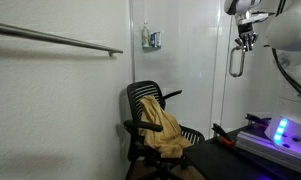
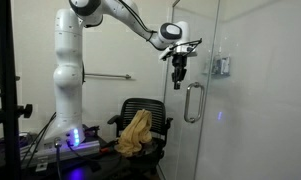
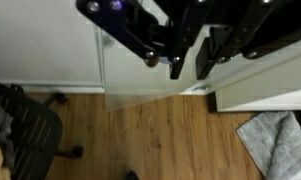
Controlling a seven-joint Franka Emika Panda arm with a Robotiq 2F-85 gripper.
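A clear glass door (image 2: 202,145) with a looped metal handle (image 2: 201,102) stands at the right of the second exterior view. Above that handle (image 1: 236,62), in the first exterior view, my gripper (image 1: 246,43) points down from the upper right. From the wrist, the gripper shows two dark fingers with a narrow gap. The pale, see-through glass panel (image 3: 130,88) reaches up to them, so they appear to be shut on the door. The exact contact is hidden.
A black office chair (image 2: 155,107) with a tan cloth (image 2: 136,132) over it stands beside the door. A metal rail (image 1: 60,39) runs along the wall. Grey cloth (image 3: 275,143) lies at the wrist view's right; wooden floor (image 3: 190,140) lies below.
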